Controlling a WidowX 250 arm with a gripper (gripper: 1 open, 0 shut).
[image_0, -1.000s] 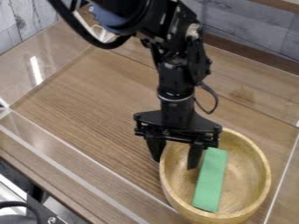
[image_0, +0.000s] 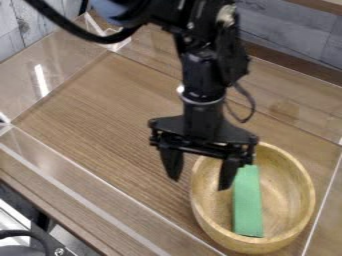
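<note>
My black gripper (image_0: 203, 153) stands open over the left rim of a round, cream-coloured bowl (image_0: 287, 188) at the lower right, its two dark fingers spread apart. Inside the bowl, toward its middle and front, a green block (image_0: 249, 205) lies lengthwise, clear of the fingers.
The wooden tabletop (image_0: 87, 130) is largely clear to the left and behind. Dark cables show at the bottom left corner.
The gripper has lifted a little and its fingers look more widely spread. The green block appeared more tilted a second ago.
</note>
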